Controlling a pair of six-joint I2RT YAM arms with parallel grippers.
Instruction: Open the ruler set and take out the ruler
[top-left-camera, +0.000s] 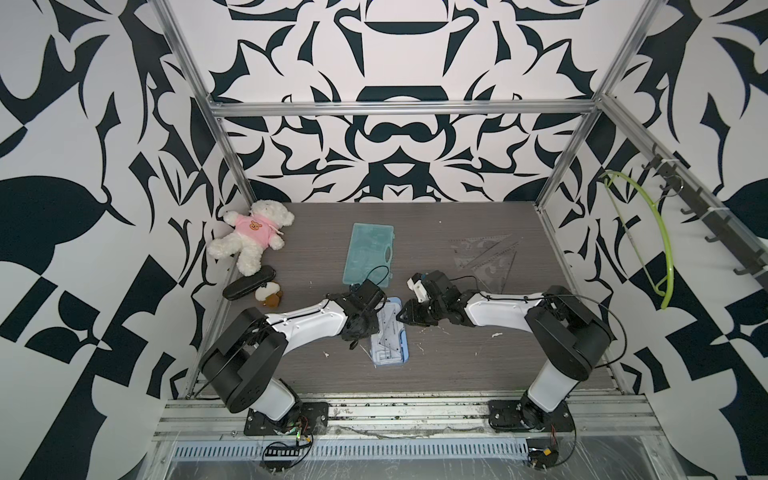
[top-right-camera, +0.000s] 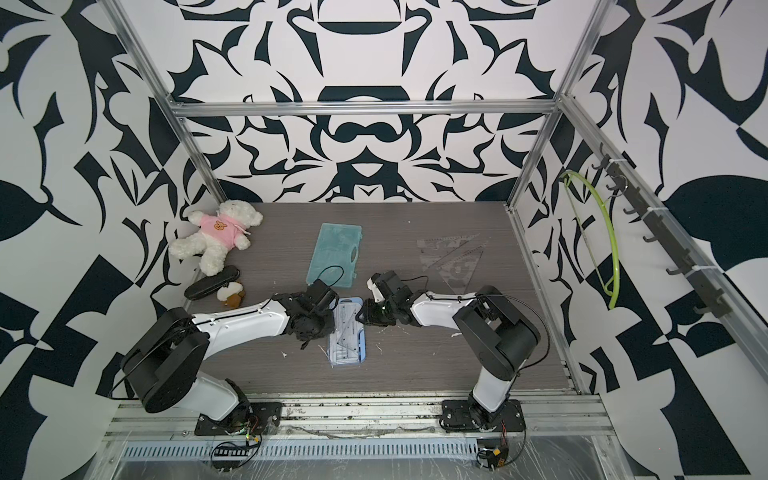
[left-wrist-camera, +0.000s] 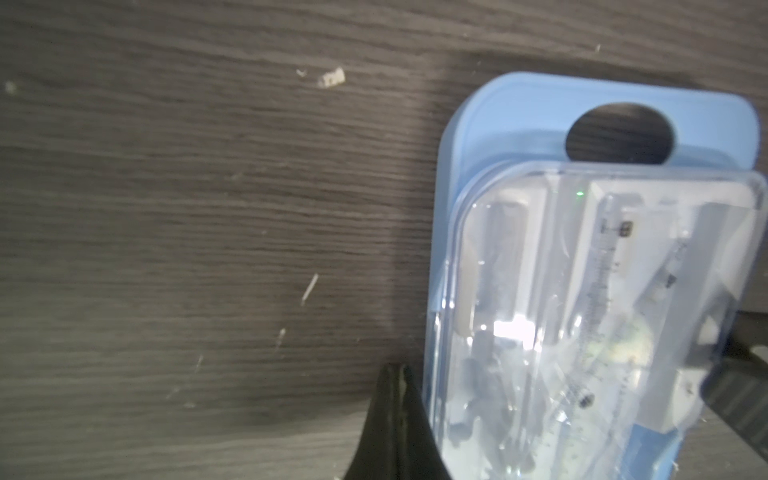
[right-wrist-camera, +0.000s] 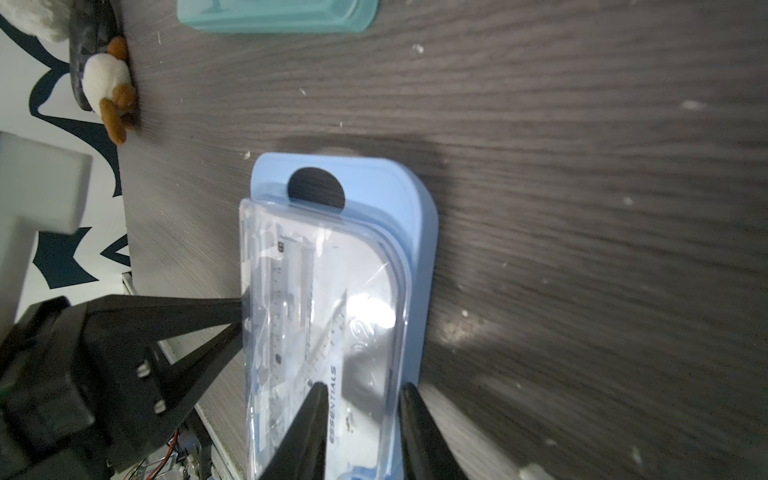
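Observation:
The ruler set (left-wrist-camera: 608, 128) is a light-blue case with a handle hole and a clear lid (right-wrist-camera: 344, 320). It lies flat between my two arms, its lid seemingly over the tray. Through the lid, the ruler (left-wrist-camera: 601, 280) and other clear pieces show. My left gripper is shut at the case's left long side, nothing visible between its fingers. Across the case, my right gripper stands open at the right long side, one finger (right-wrist-camera: 316, 416) over the lid and the other (right-wrist-camera: 412, 416) near its edge. Whether either finger touches is hard to tell.
Behind the case lies a teal flat box (top-left-camera: 369, 252). Clear set squares (top-left-camera: 486, 260) rest at the back right. A white teddy bear (top-left-camera: 254, 232), a black pouch (top-left-camera: 248, 282) and a small plush toy (top-left-camera: 269, 295) sit at the left edge.

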